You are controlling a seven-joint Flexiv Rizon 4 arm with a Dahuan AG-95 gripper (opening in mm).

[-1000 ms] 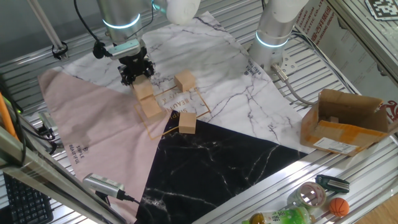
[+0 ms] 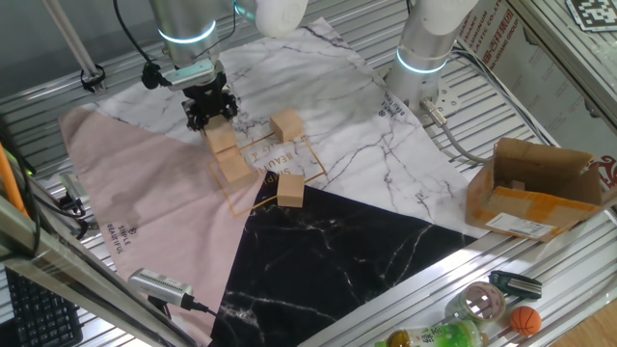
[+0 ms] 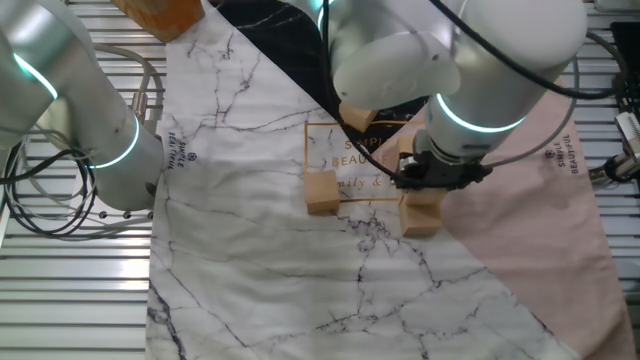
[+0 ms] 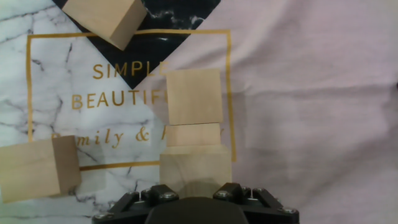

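Observation:
Two wooden blocks stand in line by the pink cloth: a front block (image 4: 194,96) and a block nearer the gripper. My gripper is right at the nearer block, pointing down. Its fingertips are apart and cover that block's near edge in the wrist view, so whether they press on it is hidden. In exterior view 1 the gripper (image 2: 211,113) meets the back end of this near block (image 2: 220,135), with the front block (image 2: 234,170) just ahead. Two more blocks lie apart, one on white marble (image 2: 286,124), the other by the black part (image 2: 290,191).
My own arm's base (image 2: 416,77) stands at the back right. An open cardboard box (image 2: 525,207) sits at the right edge. A tape roll (image 2: 482,301), a small orange ball (image 2: 525,320) and a green bottle (image 2: 448,335) lie at the front. Most of the cloth is clear.

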